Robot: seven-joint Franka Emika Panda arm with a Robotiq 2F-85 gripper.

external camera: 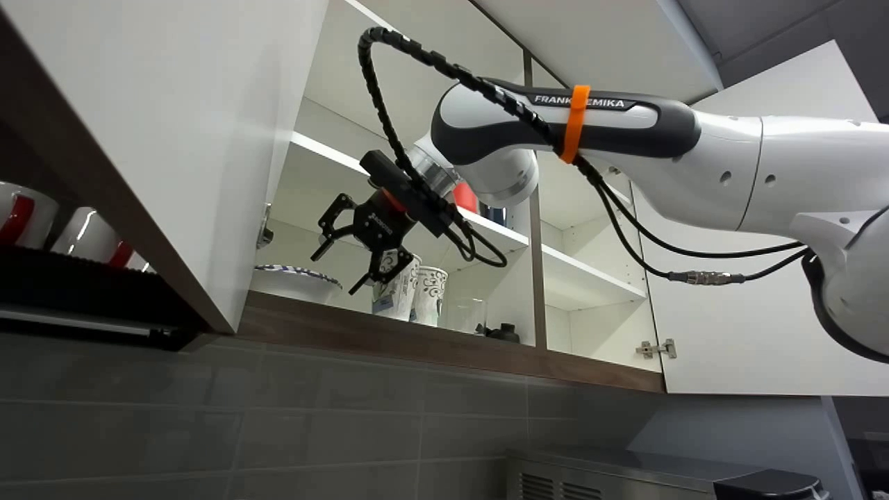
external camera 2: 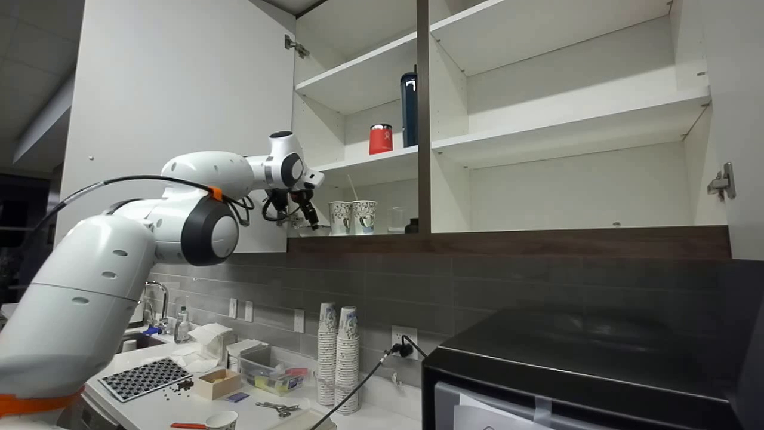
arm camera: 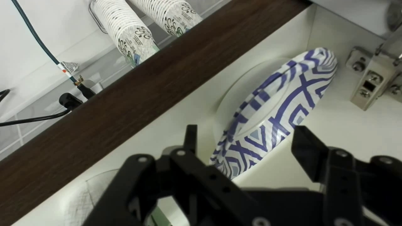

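Observation:
A white bowl [arm camera: 277, 120] with a blue patterned inside rests on the cabinet's lowest shelf, close to the hinge side. From below, only the outer wall and rim of this bowl [external camera: 296, 283] show. My gripper [external camera: 337, 271] is open, its fingers spread apart with nothing between them. It hangs above and beside the bowl, on the side of the paper cups, apart from it as far as I can see. In the wrist view the gripper has one finger [arm camera: 191, 139] at each side of the bowl's near end.
Two patterned paper cups [external camera 2: 352, 217] stand right beside the gripper, then a clear glass [external camera 2: 396, 219] and a small black item [external camera: 503, 333]. A red tumbler [external camera 2: 381, 139] and a dark bottle [external camera 2: 409, 107] occupy the shelf above. The open cabinet door [external camera 2: 179, 122] borders the bowl's side.

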